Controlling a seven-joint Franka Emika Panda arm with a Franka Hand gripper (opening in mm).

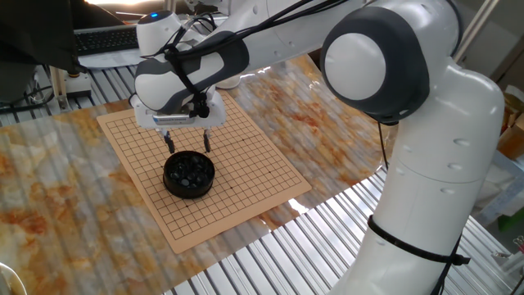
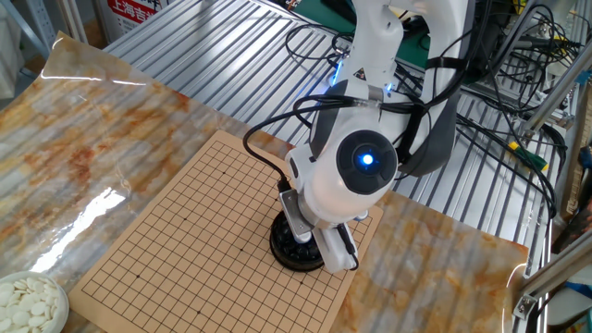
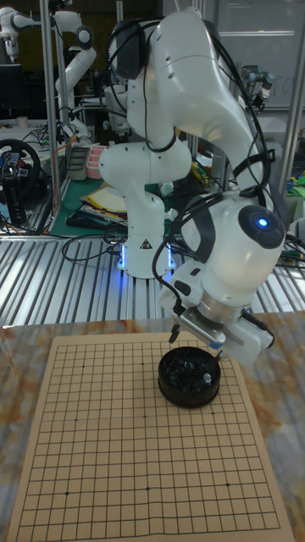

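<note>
A round black bowl (image 1: 189,194) filled with dark stones stands on the gridded wooden board (image 1: 254,156). My gripper (image 1: 189,142) is above the bowl, its two fingers spread wide with nothing between them. In the second exterior view the gripper's body covers part of the bowl (image 2: 286,255), and the fingertips are hidden. The third exterior view has the fingers on either side over the bowl (image 3: 189,397); whether they touch its rim is unclear there.
A white bowl of white stones (image 2: 35,276) sits beyond the board's corner on the marbled tabletop (image 2: 79,157). Most of the board (image 3: 99,434) is bare. A ribbed metal surface (image 3: 63,294) lies between the tabletop and the arm's base.
</note>
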